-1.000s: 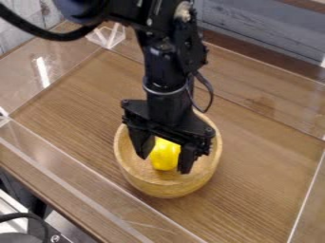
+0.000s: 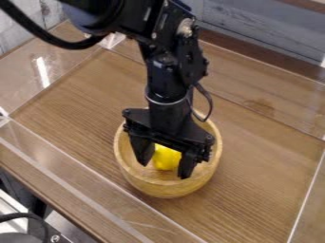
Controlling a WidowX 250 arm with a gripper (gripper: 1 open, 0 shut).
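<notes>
A round light-wood bowl [image 2: 170,187] sits on the wooden table in the middle of the view, with a yellow object [image 2: 164,158] inside it. My black gripper [image 2: 165,162] reaches down into the bowl, its two fingers apart on either side of the yellow object. Whether they touch it I cannot tell; the body of the gripper hides part of the bowl and the object.
The wooden table [image 2: 260,161] is clear to the right and upper left of the bowl. Pale rims run along its sides, and a white wall stands at the back. A black cable hangs at the lower left.
My gripper has shifted slightly within the bowl, a little lower compared with a second ago. The bowl and yellow object look nearly unmoved.
</notes>
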